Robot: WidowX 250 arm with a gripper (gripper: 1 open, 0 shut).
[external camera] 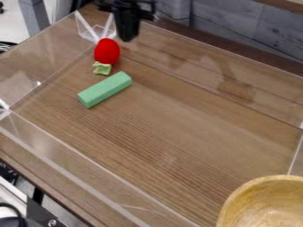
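My gripper (129, 19) is a dark shape at the top of the camera view, blurred and cut by the frame's edge; whether it is open or shut does not show. Below it on the wooden table (190, 133) lie a red object (105, 50) with a small light-green piece (103, 68) at its lower end and a crumpled clear plastic (94, 29) above it. A green block (104, 90) lies lower, toward the left.
A yellow bowl (260, 204) sits at the lower right corner. A grey wall (236, 22) runs along the back right. The middle and right of the table are otherwise clear.
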